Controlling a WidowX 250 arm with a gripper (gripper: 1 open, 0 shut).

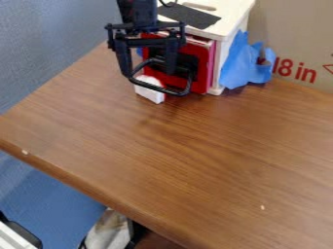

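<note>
My black gripper (146, 60) hangs at the top centre, in front of a red panel (196, 68) on a white box-like toy appliance (224, 17). A black handle-like loop shows low at the gripper, over the red front. A small white block (150, 91) sits at the lower left of the red front. Whether the fingers are open or shut on anything cannot be made out.
A crumpled blue cloth or tape (244, 64) is right of the white box. A cardboard sheet (297, 39) stands behind at the right. The wooden table (156, 165) is clear in front. Its left edge borders a blue floor.
</note>
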